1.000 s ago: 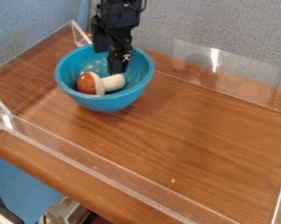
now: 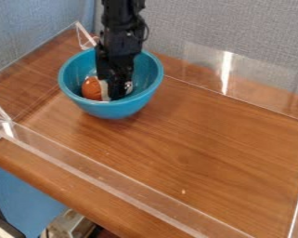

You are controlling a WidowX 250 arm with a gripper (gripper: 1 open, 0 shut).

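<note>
A blue bowl (image 2: 111, 108) sits on the wooden table at the left back. Inside it lies an orange and cream object (image 2: 92, 87), partly hidden by my black gripper (image 2: 114, 84). The gripper reaches down from above into the bowl, its fingertips around the cream part. Whether the fingers hold it cannot be told.
The wooden table (image 2: 207, 149) is bare to the right and front of the bowl. Clear plastic edging runs along the table's sides, with a grey padded wall behind and blue floor at the lower left.
My gripper has descended from above the bowl into it, down onto the orange and cream object, now covering much of it.
</note>
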